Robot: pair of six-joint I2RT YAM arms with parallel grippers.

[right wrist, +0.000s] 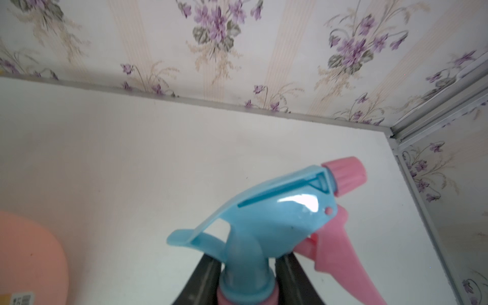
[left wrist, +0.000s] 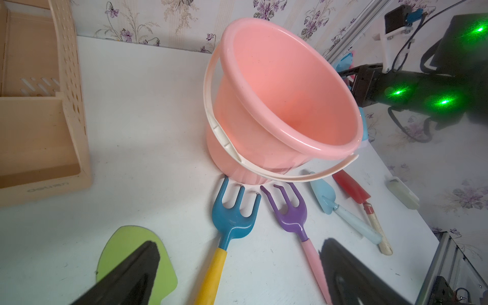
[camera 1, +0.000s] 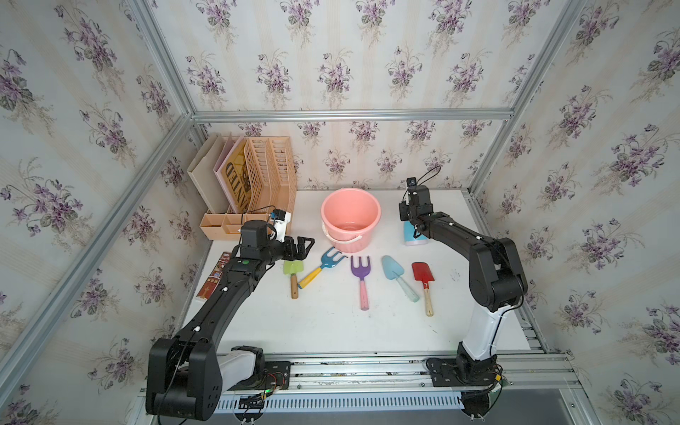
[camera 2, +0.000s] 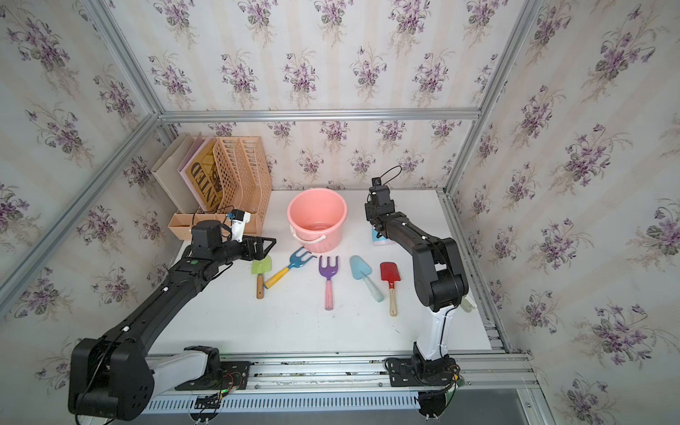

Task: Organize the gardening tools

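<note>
A blue spray bottle (camera 1: 415, 237) hangs tilted at the back right, its blue and pink trigger head (right wrist: 279, 213) in the right wrist view, where my right gripper is shut on its neck. My left gripper (camera 1: 299, 248) stands open and empty above the tools at left. On the table lie a green trowel (camera 1: 293, 267), a blue-yellow fork (left wrist: 231, 221), a purple fork (camera 1: 360, 268), a teal trowel (camera 1: 391, 267) and a red shovel (camera 1: 422, 272). A pink bucket (camera 1: 351, 202) stands at the back middle.
A beige organizer (camera 1: 282, 177) with boards stands at the back left. A printed item (camera 1: 212, 276) lies at the left edge. The table's front strip is clear, as is the back right corner around the bottle.
</note>
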